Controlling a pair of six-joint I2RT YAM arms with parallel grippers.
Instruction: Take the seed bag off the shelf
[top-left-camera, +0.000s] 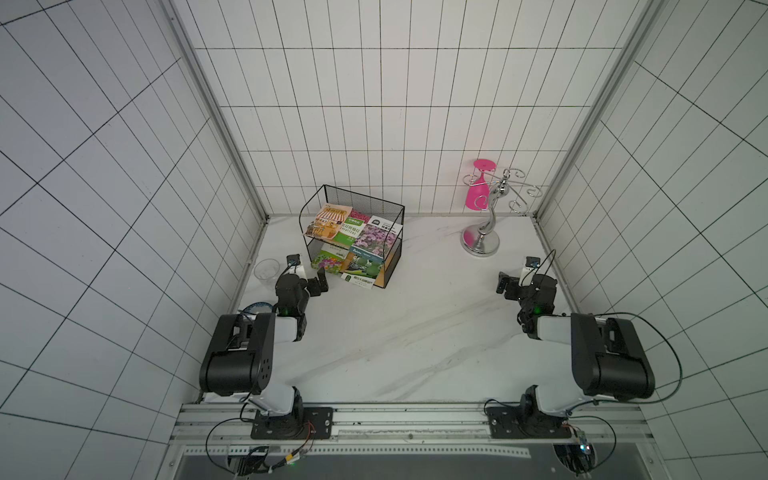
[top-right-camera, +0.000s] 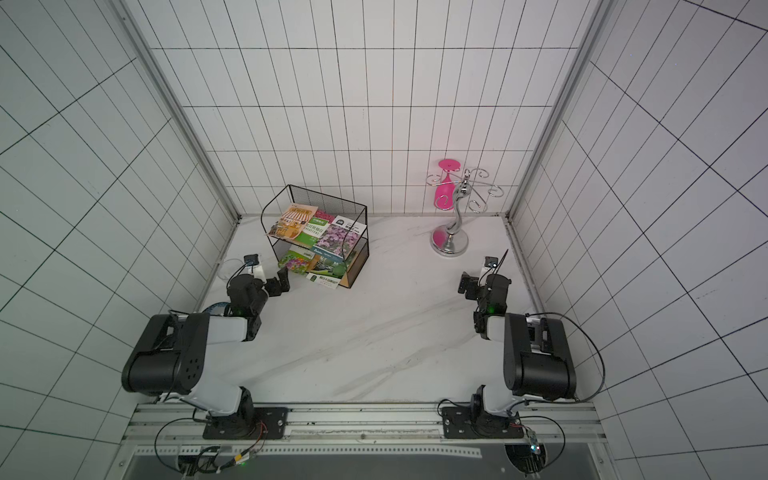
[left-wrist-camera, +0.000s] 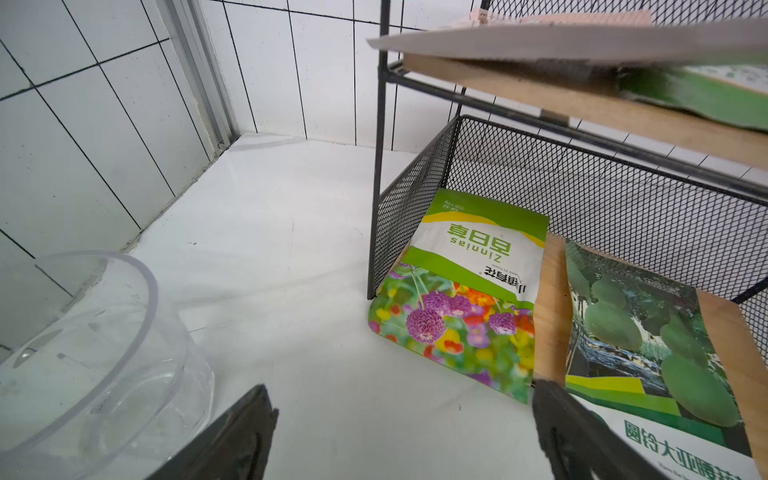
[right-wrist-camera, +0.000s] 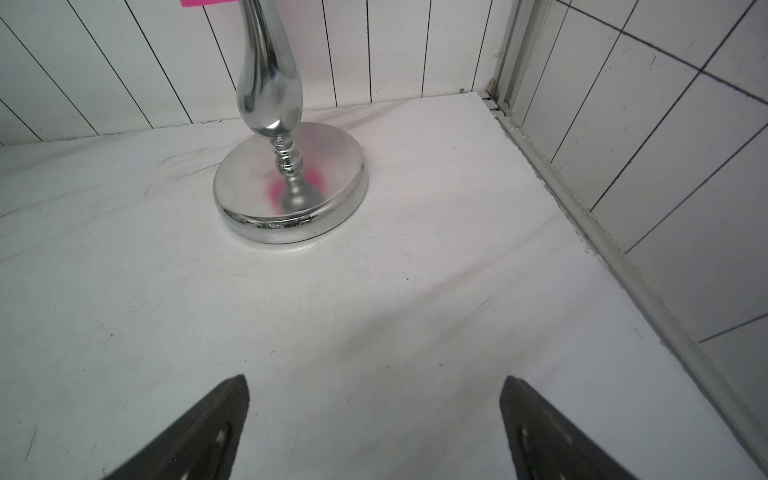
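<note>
A black mesh two-tier shelf (top-left-camera: 401, 232) stands at the back left of the table. Three seed bags lie side by side on its upper tier: an orange one (top-left-camera: 329, 221), a green one (top-left-camera: 349, 231) and a purple-flowered one (top-left-camera: 377, 237). Below them, the left wrist view shows a zinnia seed bag (left-wrist-camera: 472, 296) and a green gourd seed bag (left-wrist-camera: 640, 328) on the lower tier. My left gripper is open in front of the shelf, nothing between its fingers. Far to the right, my right gripper is open over bare table.
A chrome stand (top-left-camera: 480, 240) with a pink goblet (top-left-camera: 478, 192) hung upside down is at the back right. A clear round container (left-wrist-camera: 104, 360) sits left of my left gripper. The table's middle (top-left-camera: 416, 328) is free.
</note>
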